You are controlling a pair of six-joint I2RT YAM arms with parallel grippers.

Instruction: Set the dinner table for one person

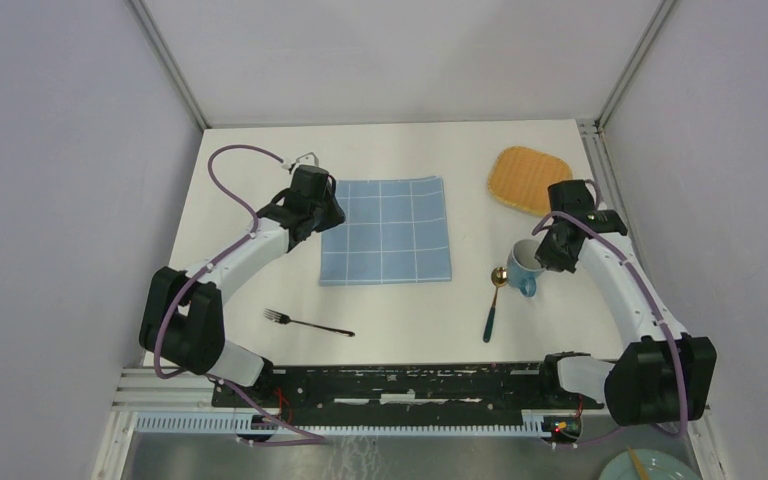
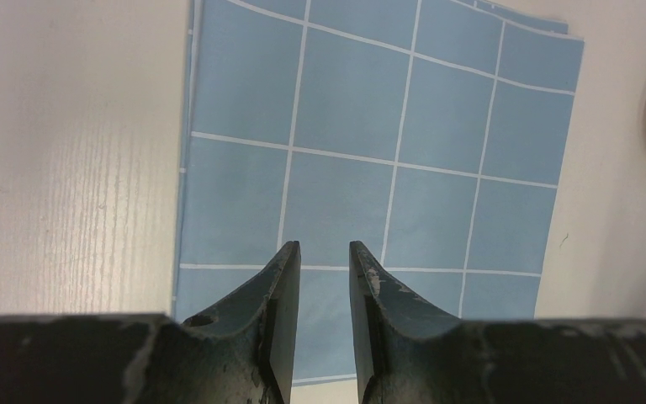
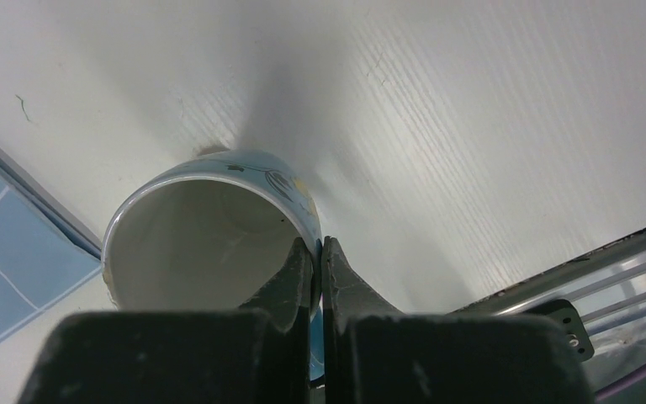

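Note:
A blue mug [image 1: 522, 272] hangs from my right gripper, which is shut on its rim; the white inside faces the right wrist camera. In the top view the mug is beside the bowl of the gold spoon [image 1: 493, 302], whose handle is dark green. The blue gridded cloth [image 1: 385, 235] lies flat in the middle of the table. Over its left part my left gripper stands open, nothing between its fingers. A fork [image 1: 310, 323] with a dark handle lies at the front left.
An empty woven tray [image 1: 523, 178] sits at the back right. A greenish plate [image 1: 615, 468] is partly visible below the table at the bottom right. Bare table separates the cloth from the spoon, and the back left is clear.

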